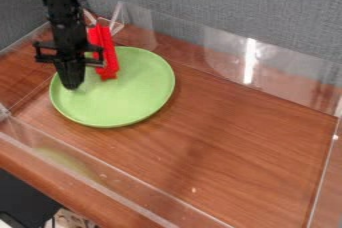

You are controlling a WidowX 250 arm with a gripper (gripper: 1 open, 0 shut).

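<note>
My black gripper (72, 78) hangs over the left part of a green round plate (127, 104), its fingertips low near the plate. A red object (107, 60) stands at the plate's back edge, just right of the gripper and partly behind it. The gripper looks shut, and I see nothing between its fingers.
A clear-walled enclosure surrounds the wooden floor (241, 152). The right and front parts of the floor are clear. The left wall is close to the gripper, and a grey panel rises behind.
</note>
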